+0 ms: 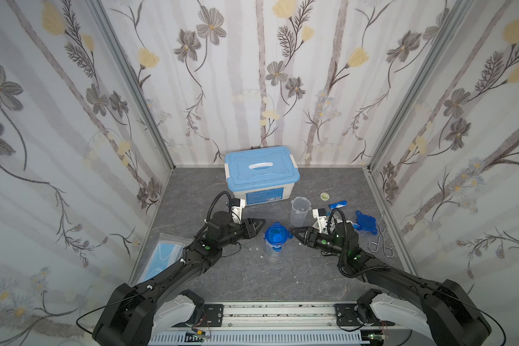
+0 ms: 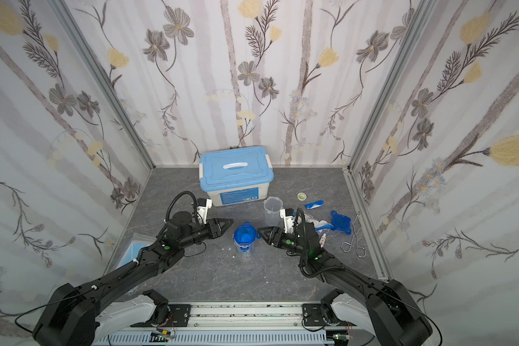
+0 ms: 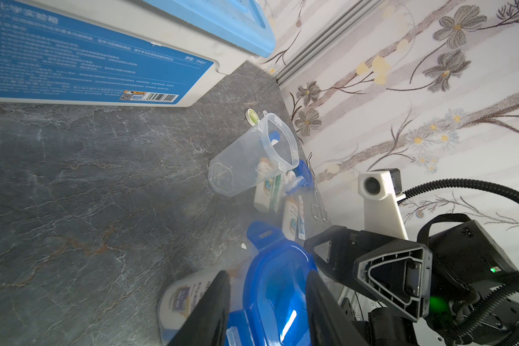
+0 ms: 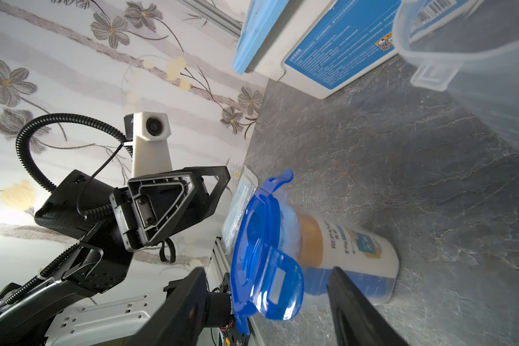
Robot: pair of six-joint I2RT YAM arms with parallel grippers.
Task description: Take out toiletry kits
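A clear cup with a blue lid (image 1: 277,236) stands upright on the grey table between my two grippers. Through its wall in the right wrist view, a white bottle (image 4: 351,242) with an orange-brown part shows inside. From the left, my left gripper (image 1: 263,225) faces the cup, fingers open, with the blue lid (image 3: 279,276) appearing beyond its fingers. My right gripper (image 1: 295,232) is open at the cup's right side, close to a lid tab (image 4: 279,285); whether it touches cannot be told. Behind stands a lidless clear cup (image 1: 300,212).
A blue-lidded storage box (image 1: 263,173) sits at the back. To the right lie a loose blue lid (image 2: 340,222), metal tongs (image 2: 353,242), a blue item (image 2: 314,204), a small round item (image 2: 301,196) and bottles (image 3: 290,218). A mask packet (image 1: 166,256) lies left.
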